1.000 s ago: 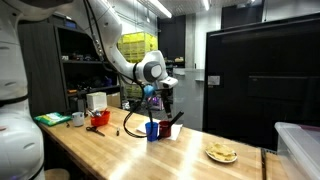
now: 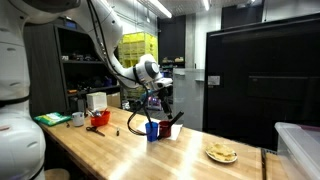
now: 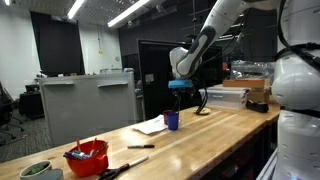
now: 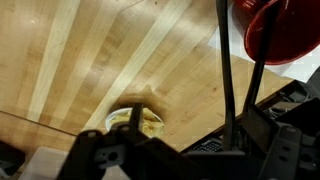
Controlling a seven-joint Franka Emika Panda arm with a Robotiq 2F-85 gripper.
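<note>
My gripper (image 2: 167,97) hangs in the air above the table, empty and open. In the wrist view the gripper has its fingers spread wide, with bare wood showing between them. Below it in exterior view 1 stand a blue cup (image 2: 152,130) and a red mug (image 2: 165,129) close together, a slanted black piece rising beside the mug. The blue cup (image 3: 173,120) partly covers the red mug from the other side. From the wrist, the red mug (image 4: 286,38) is at the upper right. A plate of yellowish food (image 4: 148,124) shows near the left finger.
White paper (image 3: 150,126) lies by the cups. A plate of yellowish food (image 2: 220,153) sits to the right in exterior view 1. A red container (image 3: 86,160) holds several items; a dark-handled tool (image 3: 131,164) lies near it. Much of the front table is clear.
In exterior view 1 the wrist has shifted slightly left and tilted, so the gripper now slants more to the right. The cups and plate have not moved.
</note>
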